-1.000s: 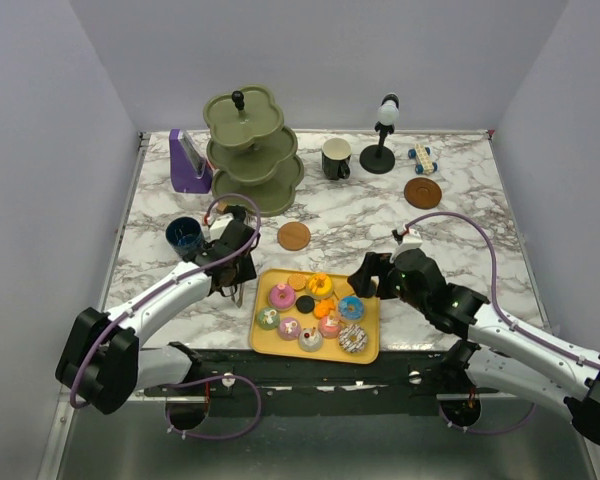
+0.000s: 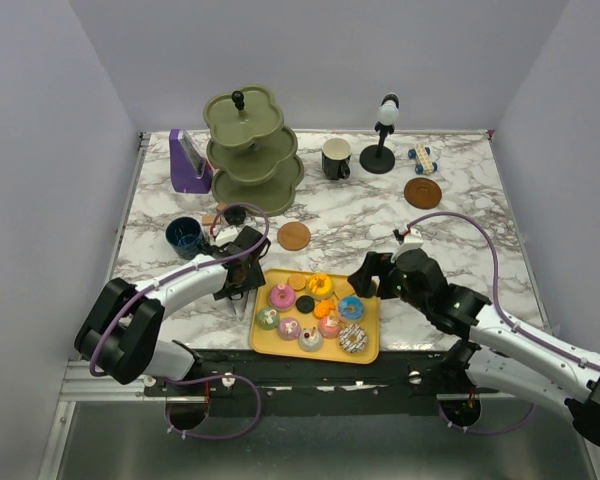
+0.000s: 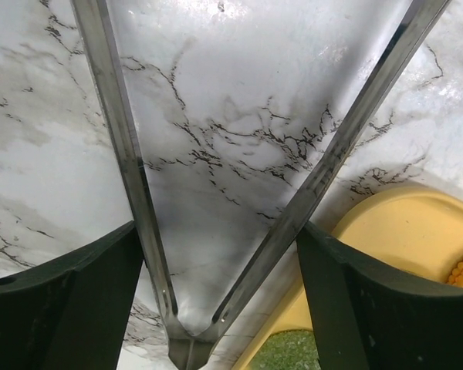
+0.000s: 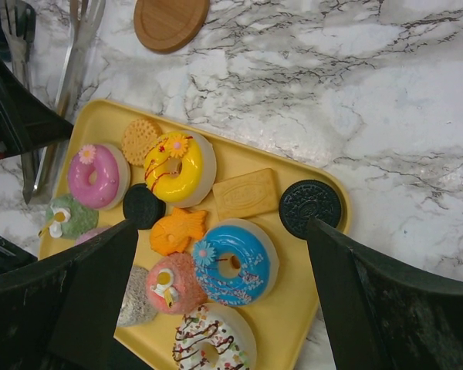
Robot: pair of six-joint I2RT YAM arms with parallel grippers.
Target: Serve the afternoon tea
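My left gripper (image 2: 242, 280) is low left of the yellow tray (image 2: 270, 346); in the left wrist view its fingers straddle metal serving tongs (image 3: 189, 347), whose two arms spread upward. Whether it grips them is unclear. My right gripper (image 2: 372, 280) stands open above the tray's right end, nothing between its fingers. The tray holds donuts, such as the blue one (image 4: 236, 274) and pink one (image 4: 92, 185), biscuits (image 4: 244, 193) and other sweets. A green three-tier stand (image 2: 240, 130) is at the back left.
A blue cup (image 2: 184, 233), a dark mug (image 2: 336, 158), two wooden coasters (image 2: 294, 236) (image 2: 422, 193), a purple holder (image 2: 188, 165), a black stand (image 2: 378, 155) and a toy car (image 2: 423, 160) surround the work area. The right-middle table is clear.
My left arm has moved slightly right and toward the tray over the last second. The right arm and the sweets have stayed in place.
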